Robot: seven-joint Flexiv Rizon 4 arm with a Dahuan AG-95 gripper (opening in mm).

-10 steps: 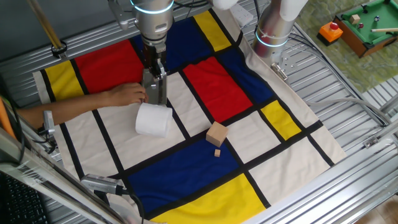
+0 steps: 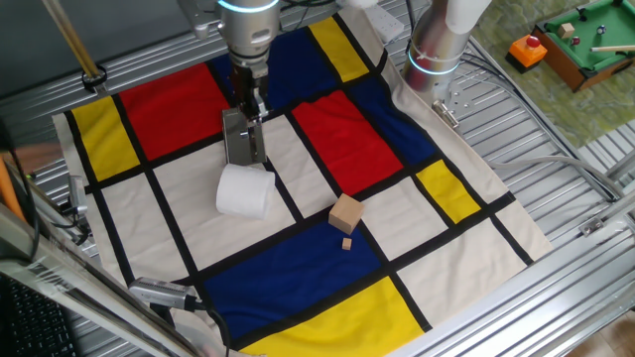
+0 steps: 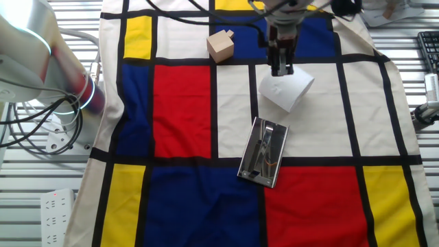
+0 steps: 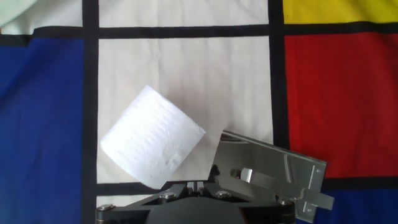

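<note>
A white paper roll (image 2: 245, 191) lies on its side on a white patch of the patterned cloth; the wrist view shows the roll (image 4: 152, 138) left of centre. Close to it is a shiny metal plate with a bent strip (image 3: 263, 152), lying flat; in the wrist view this metal holder (image 4: 273, 163) is at lower right, partly covered by the gripper. My gripper looks shut, its fingertips together with nothing visible between them. From the first exterior view, the gripper (image 2: 256, 119) hangs over the metal plate, apart from the roll.
A wooden cube (image 2: 346, 213) and a tiny wooden block (image 2: 347, 244) sit near the blue patch. Red, blue and yellow patches of the cloth (image 3: 182, 113) are mostly bare. A black keyboard (image 3: 431, 51) and a white power strip (image 3: 57, 216) stand off the cloth.
A person's hand that was at the metal plate has withdrawn left, almost out of view. The plate shifted slightly. Roll and blocks look unmoved; my arm has barely moved.
</note>
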